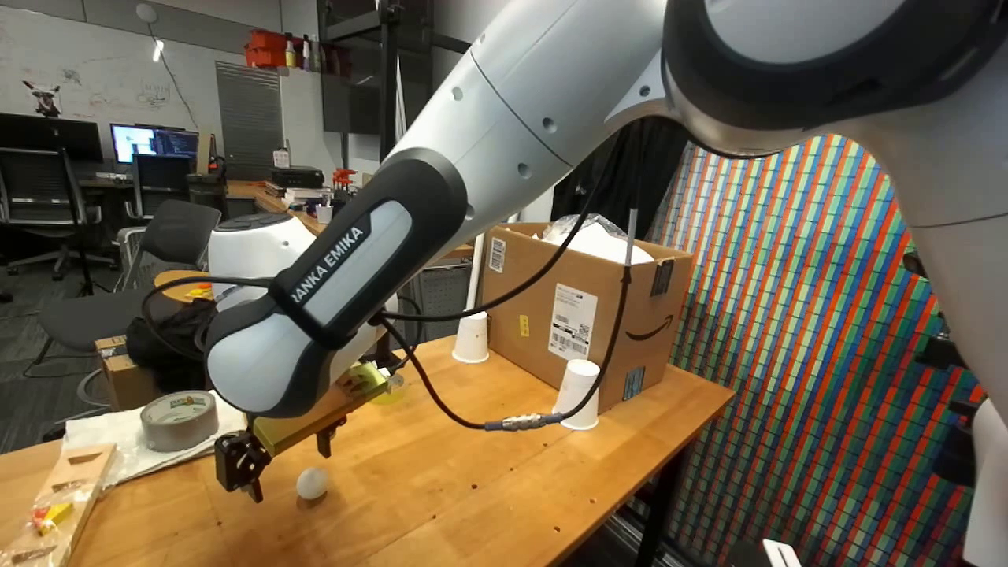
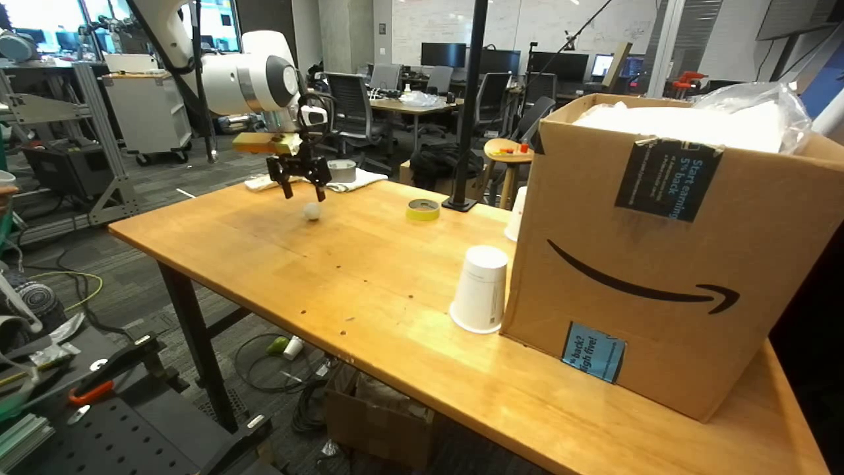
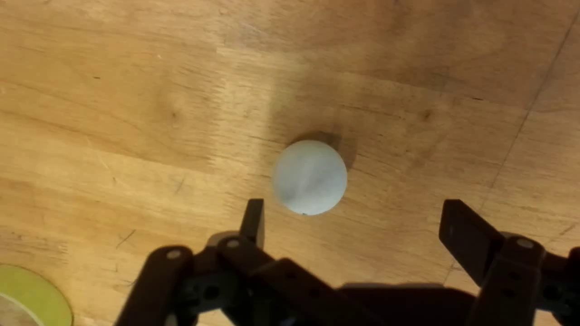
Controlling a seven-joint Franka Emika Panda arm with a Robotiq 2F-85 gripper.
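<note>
A small white ball rests on the wooden table. In the wrist view it lies beyond the fingertips, nearer the left finger than the right one. My gripper is open, its two fingers wide apart and only bare wood visible between the tips. From exterior view 2, the gripper hangs just above and behind the ball. Exterior view 1 puts the ball below the gripper, apart from both fingers.
A yellow tape roll lies to one side on the table. Grey tape sits on a white cloth, near a wooden piece. White cups stand by a large cardboard box. The table's middle is clear.
</note>
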